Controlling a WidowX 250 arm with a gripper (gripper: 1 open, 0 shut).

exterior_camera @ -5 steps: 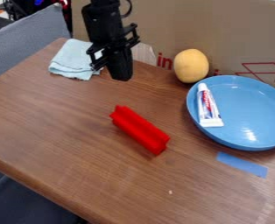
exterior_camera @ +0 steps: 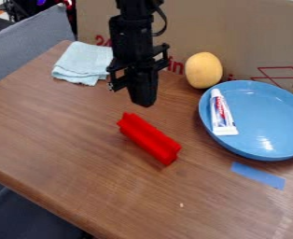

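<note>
My black gripper (exterior_camera: 143, 93) hangs from the top of the view over the back middle of the wooden table, its fingertips pointing down. It looks shut, with nothing visible between its fingers. A red cylinder (exterior_camera: 148, 138) lies below it, slightly to the right and apart from it. A light blue cloth (exterior_camera: 76, 63) is behind and left of the gripper. A yellow oval object (exterior_camera: 202, 70) sits at the back right. A blue plate (exterior_camera: 272, 121) holds a white toothpaste tube (exterior_camera: 223, 112) on its left part.
A cardboard box (exterior_camera: 261, 37) stands along the back. A strip of blue tape (exterior_camera: 258, 175) is on the table below the plate. The table's left and front left (exterior_camera: 49, 140) are bare, with a grey surface (exterior_camera: 19, 37) beyond the edge.
My gripper has come down and a little to the right, closer to the red cylinder. The objects on the table are where they were.
</note>
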